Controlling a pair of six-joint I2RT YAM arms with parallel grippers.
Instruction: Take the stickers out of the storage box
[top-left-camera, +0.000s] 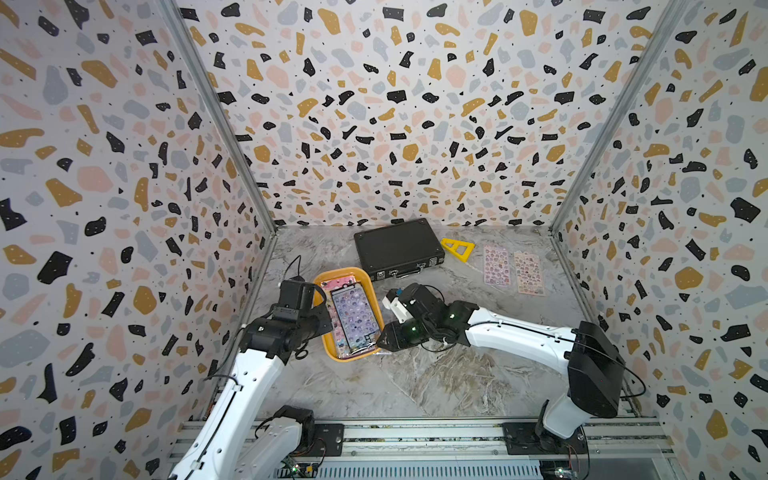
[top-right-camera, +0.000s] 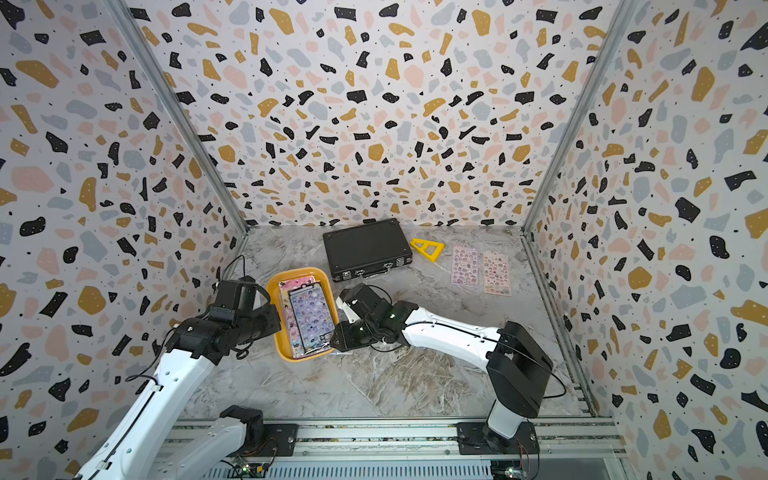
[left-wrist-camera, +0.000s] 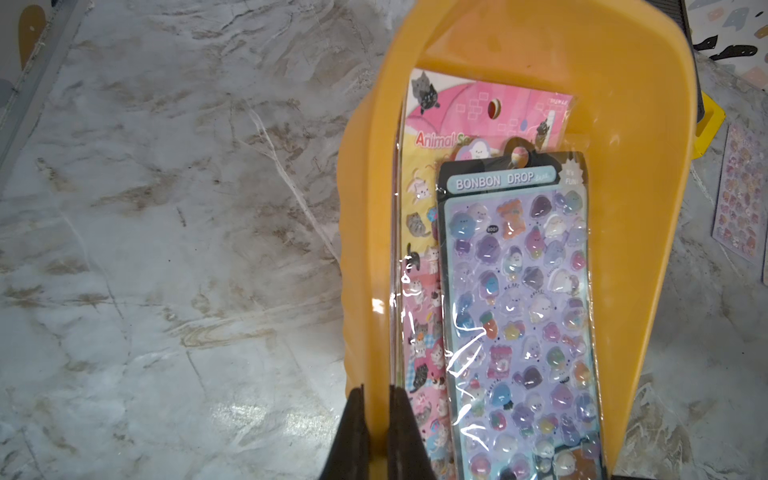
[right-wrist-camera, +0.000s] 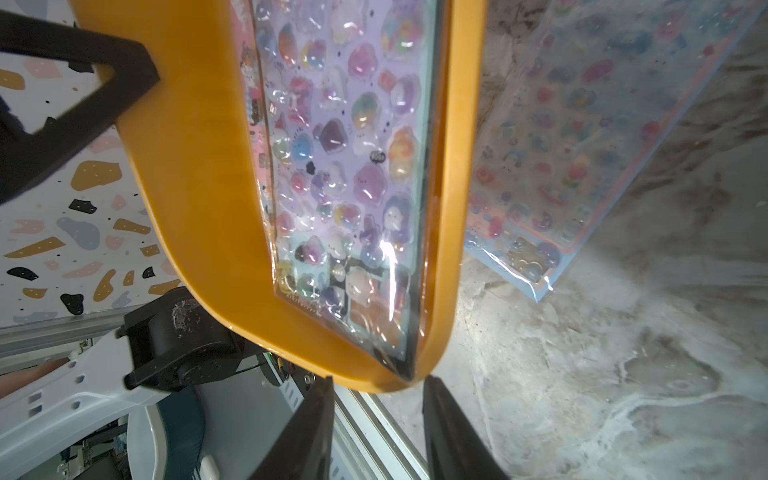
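The yellow storage box (top-left-camera: 366, 278) holds a purple Bonbon Drop sticker sheet (left-wrist-camera: 520, 312) over a pink Animal sticker sheet (left-wrist-camera: 488, 112). My left gripper is shut at the box's left wall, fingertips meeting on the rim. My right gripper stands part open by the box's lower right corner, nothing seen held between its fingers. Another translucent sticker sheet (right-wrist-camera: 600, 120) lies outside the box, beside its right wall in the right wrist view.
A black case (top-left-camera: 397, 244) lies behind the box, a yellow triangle (top-left-camera: 456, 248) beside it. Two sticker sheets (top-left-camera: 496, 265) lie at the back right. The front middle of the marble table is clear.
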